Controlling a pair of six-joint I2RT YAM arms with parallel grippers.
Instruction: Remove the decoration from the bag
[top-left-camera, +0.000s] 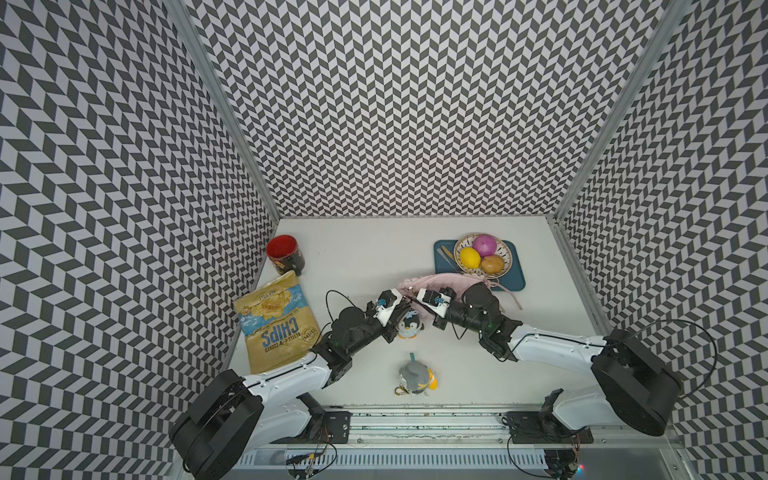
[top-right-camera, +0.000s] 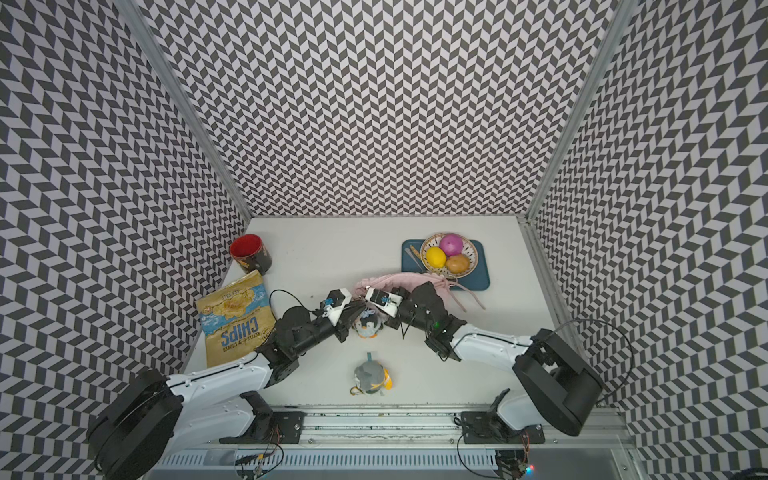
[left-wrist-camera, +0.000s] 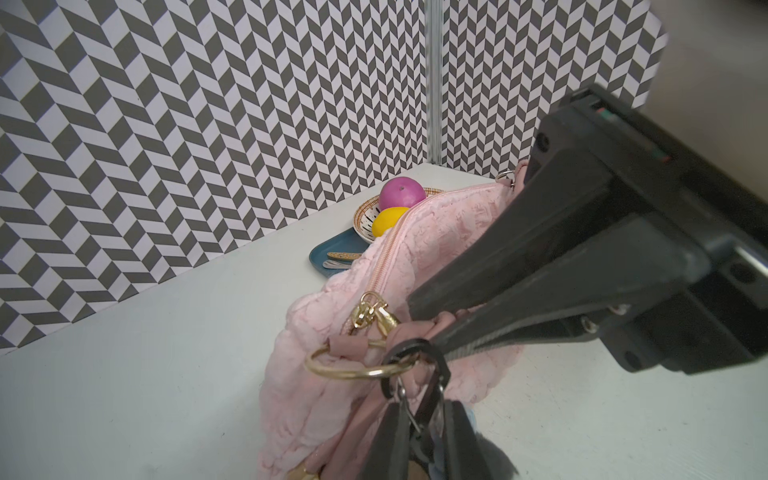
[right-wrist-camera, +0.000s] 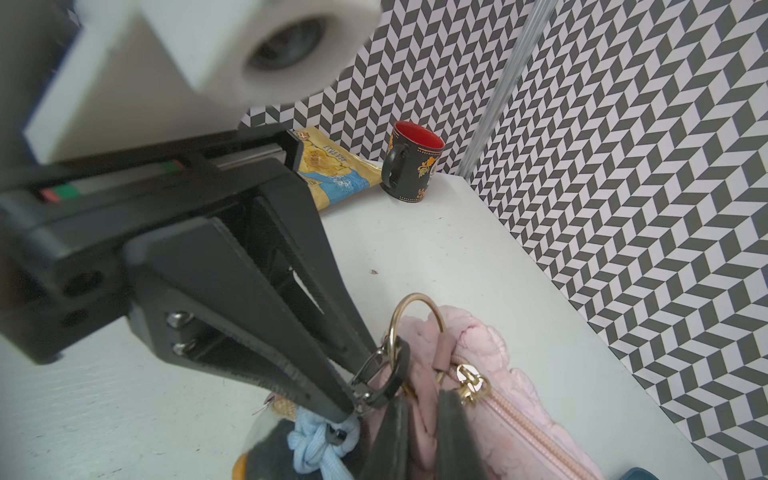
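Note:
The pink fluffy bag (left-wrist-camera: 316, 352) stands behind the grippers, its gold ring (left-wrist-camera: 340, 371) at the near end of the zip. A black clasp (right-wrist-camera: 397, 376) hangs on that ring. Below it dangles the penguin decoration (top-left-camera: 409, 322), whose blue scarf (right-wrist-camera: 316, 440) shows in the right wrist view. My left gripper is shut beside the clasp, with no clear hold on it. Facing it, my right gripper is shut on the pink strap (right-wrist-camera: 425, 408) just below the ring. The lower part of the penguin is hidden in both wrist views.
A grey plush (top-left-camera: 414, 376) with yellow parts lies near the front edge. At left are a chips bag (top-left-camera: 277, 324) and a dark mug (top-left-camera: 286, 254). A blue tray (top-left-camera: 516, 276) with a fruit bowl stands back right. The table's back middle is clear.

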